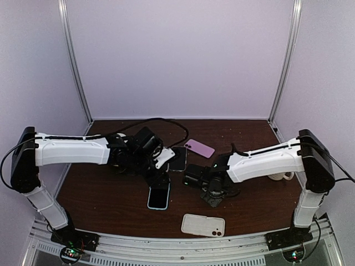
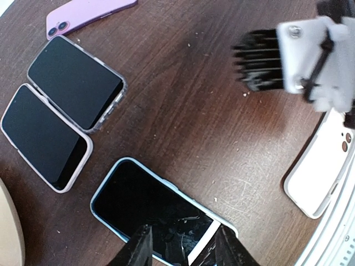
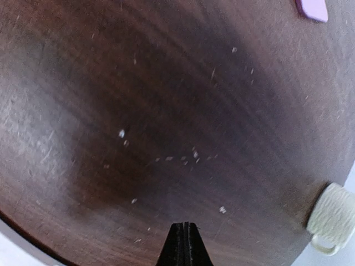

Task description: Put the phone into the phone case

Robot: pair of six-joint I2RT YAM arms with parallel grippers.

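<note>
A phone with a black face and light-blue rim (image 2: 151, 202) lies screen up at the front middle of the table. Over its near end stands my left gripper, fingers parted with the screen showing between them; whether they touch it I cannot tell. A white phone or case (image 1: 203, 225) with round camera openings lies flat by the front edge; which of the two, I cannot tell. My right gripper is shut, nothing showing between its fingers. In the top view, the right arm's end (image 1: 212, 198) is above bare table behind the white piece.
Two more dark-faced phones, one white-rimmed (image 2: 47, 138) and one clear-rimmed (image 2: 77, 83), lie side by side farther back. Beyond them is a purple phone or case (image 1: 199, 148). A white cup (image 3: 333, 216) stands at the right side. The table's back right is clear.
</note>
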